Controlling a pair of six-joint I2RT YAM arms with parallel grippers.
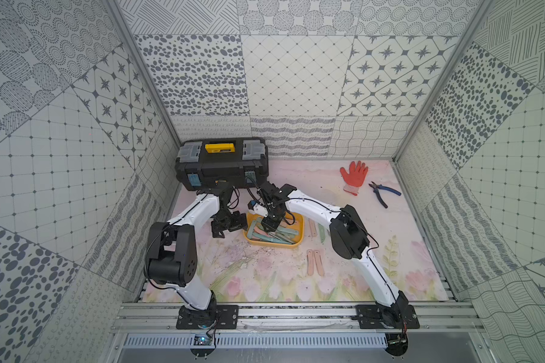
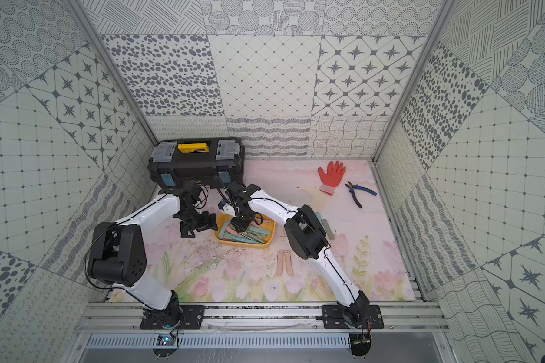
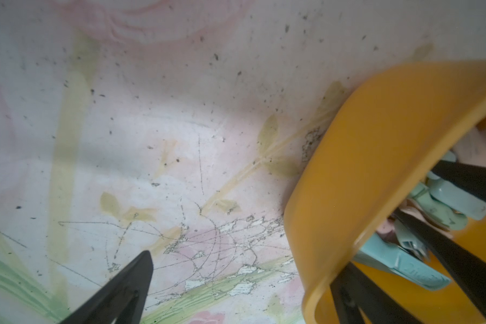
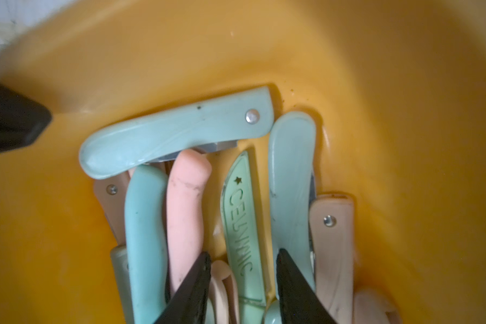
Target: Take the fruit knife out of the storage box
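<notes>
The orange storage box (image 1: 293, 240) holds several fruit knives in mint, blue, pink and tan. My right gripper is down inside it, part open, its fingertips over a mint knife piece marked with lettering (image 4: 240, 216), between a pink handle (image 4: 184, 199) and a pale blue one (image 4: 291, 178). Nothing is clearly held. My left gripper stands open at the box's left wall, one finger close to the orange rim (image 3: 372, 210), with bare table between its fingers.
Knives (image 1: 315, 261) lie on the table right of and in front of the box. A black toolbox (image 1: 221, 163) stands behind; a red glove (image 1: 353, 175) and pliers (image 1: 384, 192) lie at the back right. The front left table is clear.
</notes>
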